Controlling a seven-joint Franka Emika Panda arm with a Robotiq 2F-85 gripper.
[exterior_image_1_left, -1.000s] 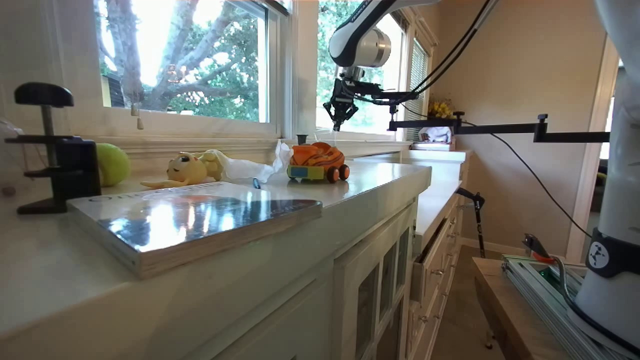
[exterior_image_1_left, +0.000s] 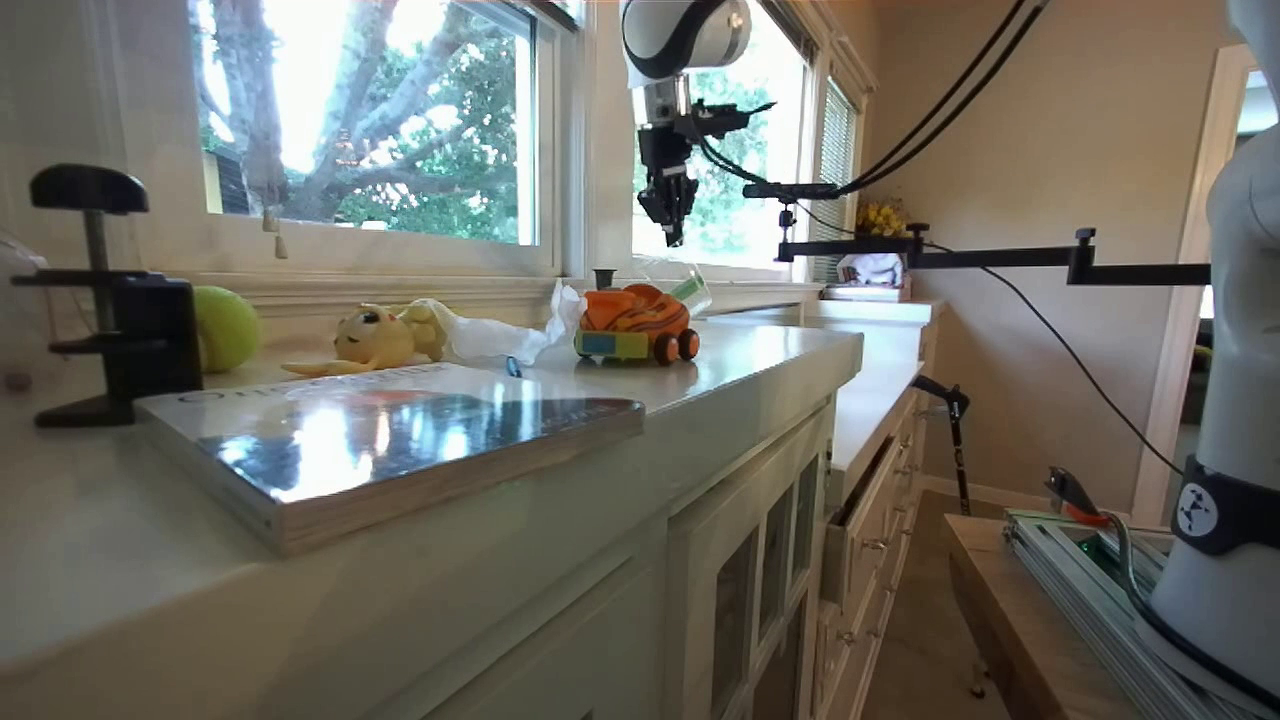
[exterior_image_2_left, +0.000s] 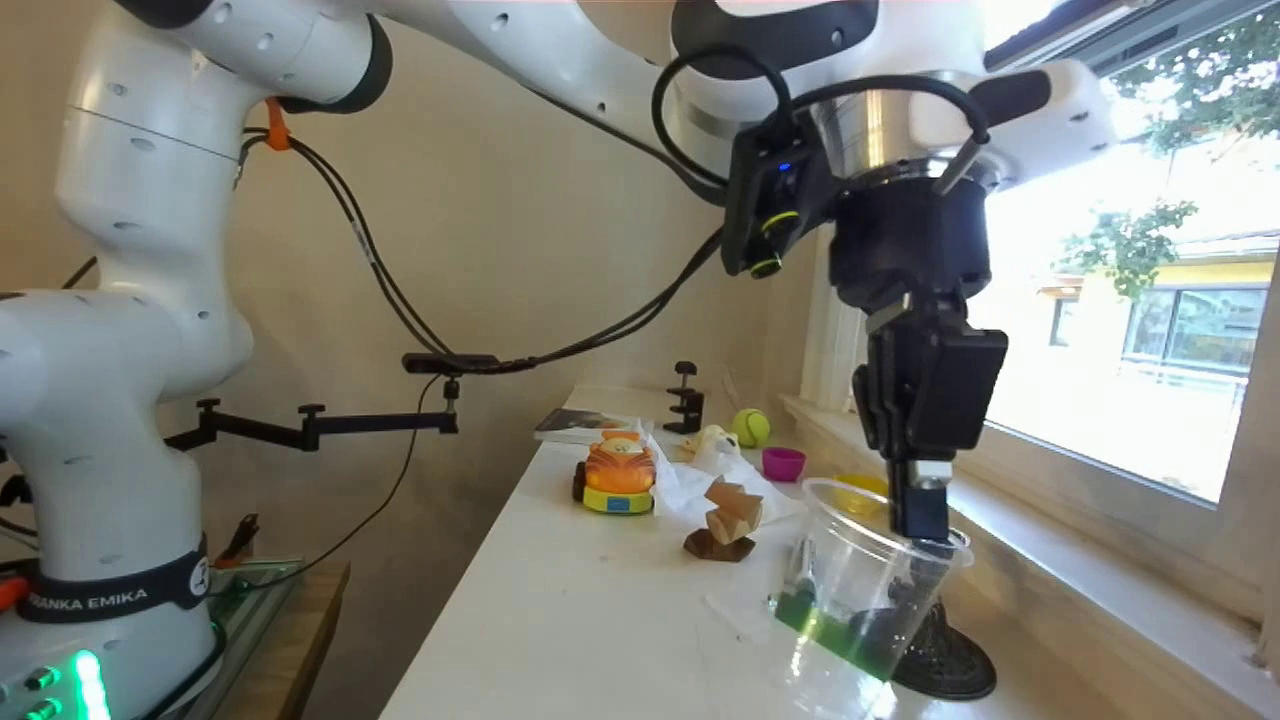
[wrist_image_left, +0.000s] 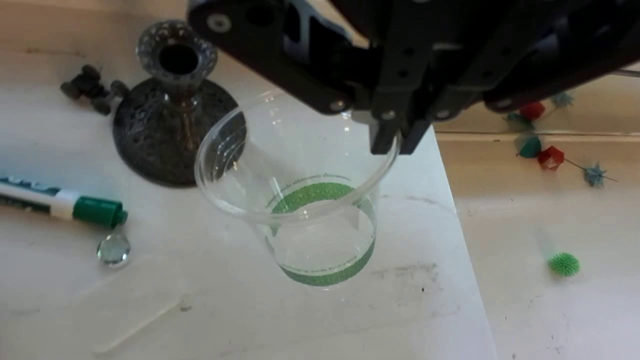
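Note:
My gripper is shut on the rim of a clear plastic cup (wrist_image_left: 327, 279) with a green band, one finger inside the wall and one outside. In exterior view 2 the cup (exterior_image_2_left: 840, 642) hangs tilted under the gripper (exterior_image_2_left: 921, 516), by the window side of the white counter. Its mouth faces up, and it looks empty in the wrist view. Whether its base touches the counter I cannot tell. Seen from exterior view 1, the gripper (exterior_image_1_left: 675, 228) is above and behind the orange toy car (exterior_image_1_left: 633, 314), and the cup is mostly hidden.
Close to the cup stands a dark metal candlestick (wrist_image_left: 177, 120), with a green marker (wrist_image_left: 99, 211) and a glass drop (wrist_image_left: 114, 249) nearby. A brown wooden piece (exterior_image_2_left: 729, 514), a purple bowl (exterior_image_2_left: 783, 463) and the toy car occupy the counter farther along. Its front edge area is clear.
The arm's wrist has turned and shifted slightly left in exterior view 1. The gripper now points more straight down, and part of the tilted cup shows behind the toy car.

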